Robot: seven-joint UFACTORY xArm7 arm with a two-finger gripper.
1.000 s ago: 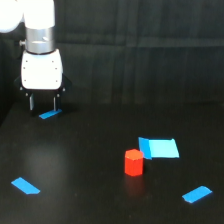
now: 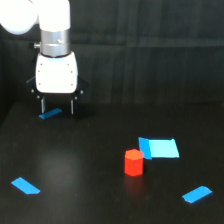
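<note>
My white gripper (image 2: 58,104) hangs near the back left of the dark table. Its two dark fingers stand apart with bare space between them, so it is open and empty. Well to its right and nearer the camera, a red block (image 2: 133,163) with a hexagon-like outline sits on the table. Just behind the block and to its right lies a flat, light-blue square (image 2: 163,148). A darker blue strip (image 2: 144,147) shows at the square's left edge; whether the two are joined, I cannot tell.
Blue strips lie flat at the front left (image 2: 25,186), the front right (image 2: 196,194) and below the gripper at the back left (image 2: 50,114). Dark curtain-like folds (image 2: 140,60) rise behind the table.
The arm and gripper have shifted a little to the right and slightly lower in the view. The red block, the light-blue square and the strips have stayed in place.
</note>
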